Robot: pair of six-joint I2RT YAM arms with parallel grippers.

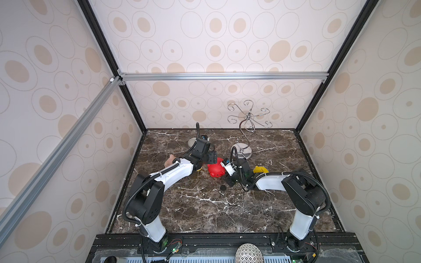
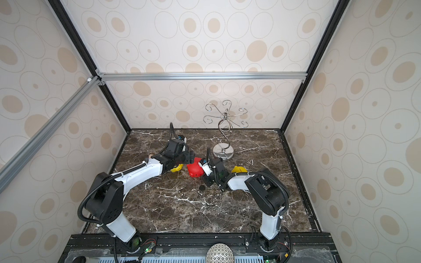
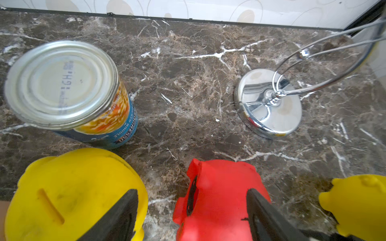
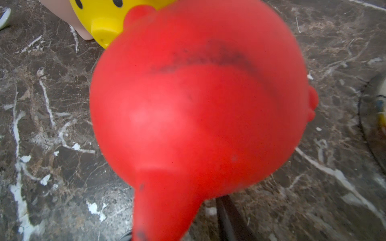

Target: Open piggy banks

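Note:
A red piggy bank (image 1: 215,169) stands mid-table. My left gripper hangs over it, open, with a yellow piggy bank (image 3: 76,188) to its left; the red bank's back lies between and beyond its fingertips. My right gripper (image 2: 206,175) is low beside the red bank's right side; in the right wrist view the red bank (image 4: 193,100) fills the centre, its underside and a leg facing the camera or close to it, and hides most of the fingers, so whether the gripper is open or shut is unclear. A second yellow piggy bank (image 3: 353,200) sits farther right. A black round piece (image 1: 222,187) lies in front.
A tin can (image 3: 64,88) stands behind the left yellow bank. A chrome stand with round base (image 3: 267,116) and curled arms is at the back right. A pink piggy bank (image 1: 170,160) is at left. The front table is mostly clear.

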